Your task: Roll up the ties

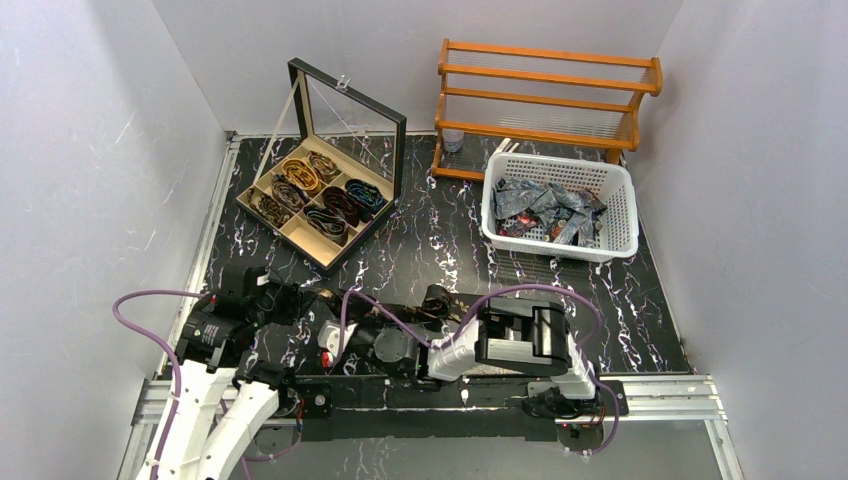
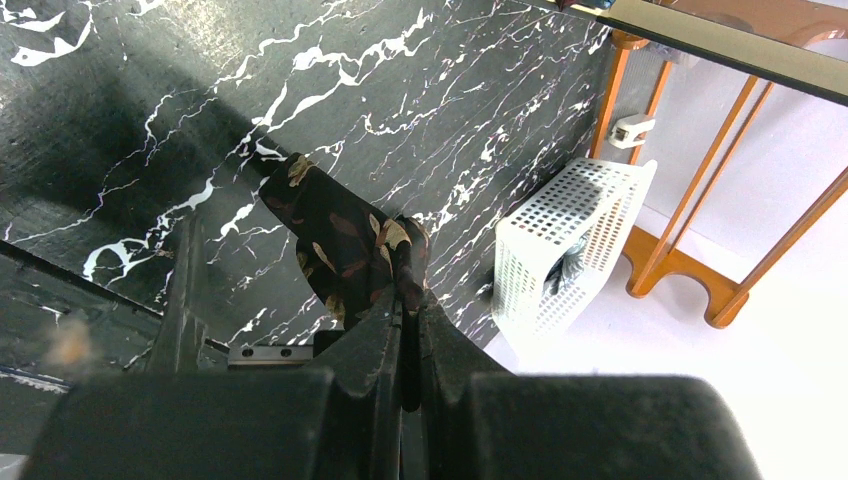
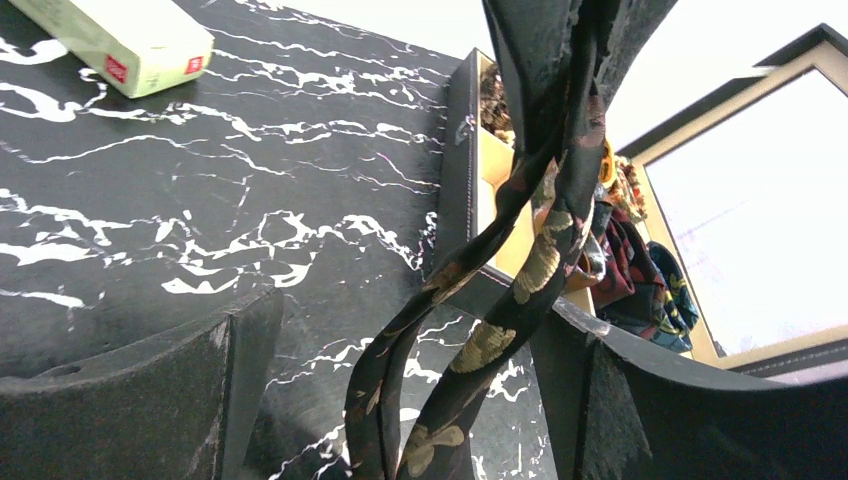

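Note:
A dark tie with brown-gold leaf patterns (image 1: 437,300) lies along the table's front, partly hidden under the right arm. My left gripper (image 1: 303,298) is shut on this tie (image 2: 340,225), which hangs from its fingertips in the left wrist view. In the right wrist view my right gripper stands open, its fingers (image 3: 255,350) on either side of the twisted tie strip (image 3: 520,300), apart from it as far as I can see. Above, the left gripper's dark fingers (image 3: 540,70) pinch the strip's upper end.
The glass-lidded tie box (image 1: 300,240) stands open at the back left, holding several rolled ties. A white basket (image 1: 625,215) with crumpled cloths is at the right, before a wooden rack (image 1: 545,130). The table (image 1: 430,230) between is clear.

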